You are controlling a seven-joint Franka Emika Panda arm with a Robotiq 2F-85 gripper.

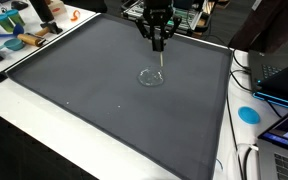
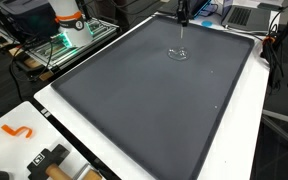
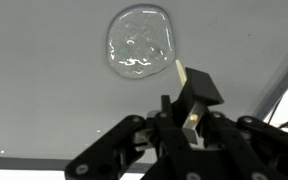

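Observation:
My gripper is shut on a thin, pale wooden stick, whose free end points down towards the grey board. In the wrist view the stick's end shows just right of a clear, round, shallow puddle of liquid or gel. From the side, the stick hangs close to the puddle's edge. Whether the tip touches anything I cannot tell. The puddle lies directly on the board towards its back edge.
A grey board with a raised edge fills the work area and is mostly bare. Laptops and a blue lid stand to the right. Tools and a blue container lie at the far left.

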